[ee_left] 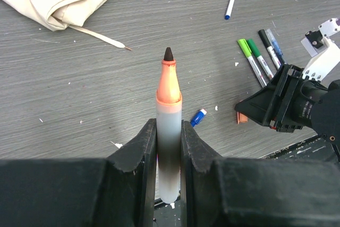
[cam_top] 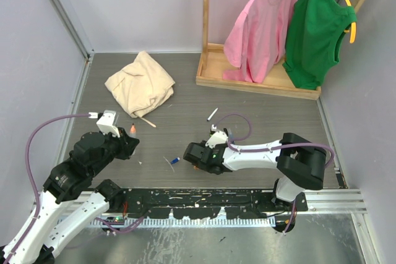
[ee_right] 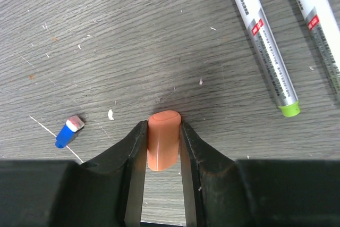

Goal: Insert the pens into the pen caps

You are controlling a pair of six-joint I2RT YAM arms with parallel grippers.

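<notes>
An orange marker [ee_left: 169,91] with a bare dark tip and a pale translucent barrel stands between the fingers of my left gripper, which is shut on it, tip pointing away from the gripper. In the top view its orange end [cam_top: 132,129] shows at the left arm. The orange cap [ee_right: 163,142] is pinched in my right gripper, low at the grey table. Marker and cap are well apart. A small blue cap [ee_right: 69,131] lies loose left of the right gripper.
Several capped pens, among them a light green one [ee_left: 252,61] and a black one [ee_left: 270,46], lie beside the right arm. A white pen [ee_left: 231,3] lies farther back. A beige cloth [cam_top: 141,85] and a brush [ee_left: 98,36] lie back left.
</notes>
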